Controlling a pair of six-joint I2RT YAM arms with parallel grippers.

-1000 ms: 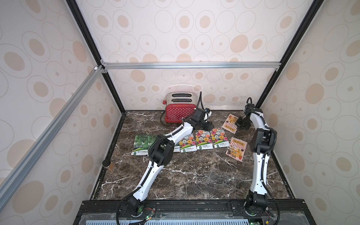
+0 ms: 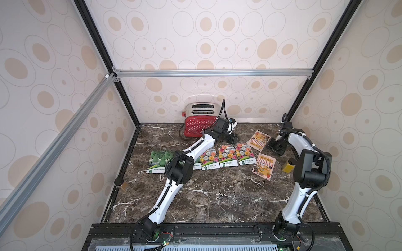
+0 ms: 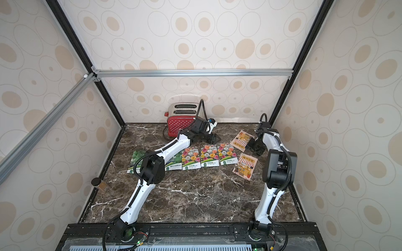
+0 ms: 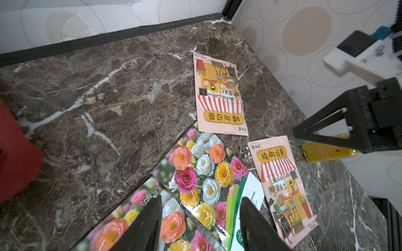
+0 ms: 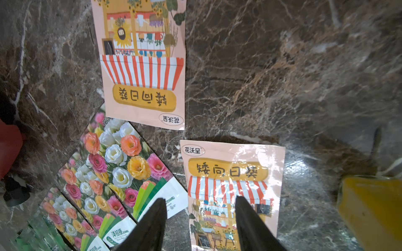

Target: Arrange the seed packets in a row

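Note:
Side by side across the counter lie green packets (image 2: 159,161) at the left and flower packets (image 2: 227,155) to their right; my left arm partly covers the green ones. Right of them are two pink sunflower packets: the nearer one (image 2: 264,166), slightly tilted, and the farther one (image 2: 258,140), turned upside down relative to it in the right wrist view. My left gripper stands open above the flower packets, holding nothing. Over the nearer sunflower packet (image 5: 232,188) in the right wrist view, my right gripper is apart-fingered and empty, above the counter.
A red toaster (image 2: 201,121) stands at the back wall. A yellow object (image 2: 289,165) sits by the right arm, and a dark-capped jar (image 3: 98,184) is at the left edge. The front half of the counter is clear.
My right arm has swung right and slightly toward the front, away from the farther sunflower packet, uncovering the yellow object. The farther sunflower packet has shifted slightly toward the front, the other packets have stayed put, and the left arm is almost still.

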